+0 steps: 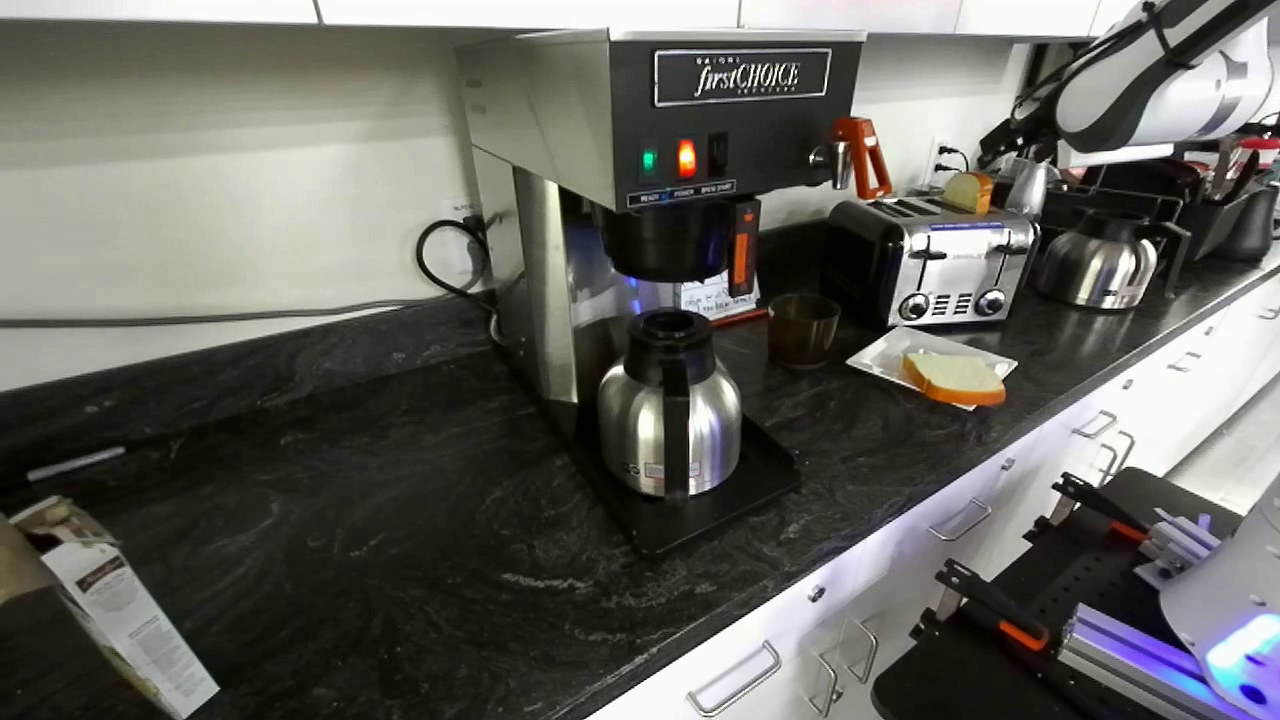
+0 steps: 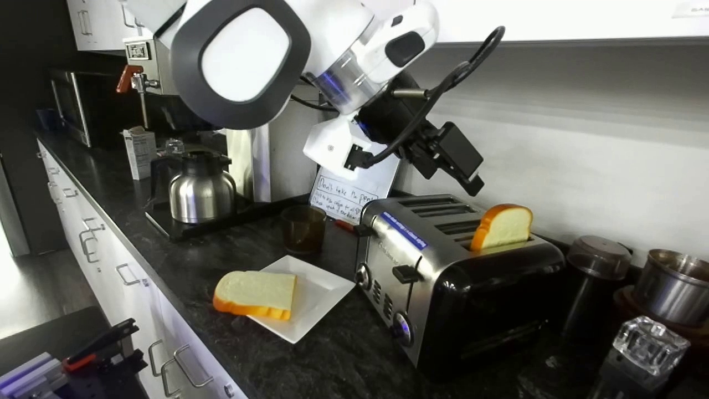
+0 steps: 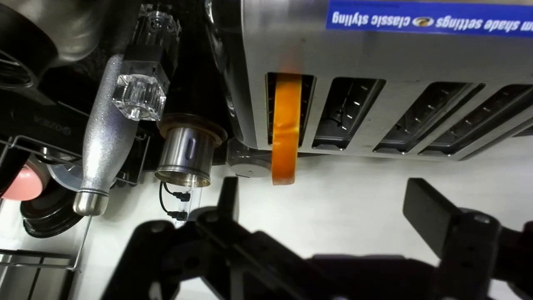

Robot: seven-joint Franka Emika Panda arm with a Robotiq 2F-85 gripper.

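Observation:
Above the toaster (image 2: 458, 266), my gripper stands open in the wrist view, with only the pale wall visible between its spread fingers. One bread slice (image 2: 503, 228) stands upright in an end slot of the toaster, its upper part sticking out. The same slice (image 3: 285, 130) appears edge-on in the wrist view, beyond the fingertips and not touched by them. More bread (image 2: 257, 292) lies on a white square plate (image 2: 319, 296) beside the toaster, overhanging the rim. The other slots look empty in the wrist view.
A brown cup (image 2: 303, 228) and a handwritten sign (image 2: 342, 196) stand behind the plate. The coffee maker (image 1: 540, 240) with its steel carafe (image 1: 672, 420) is farther along the counter. A silver bottle (image 3: 107, 125) and clear-topped grinder (image 3: 142, 95) crowd the toaster's other side.

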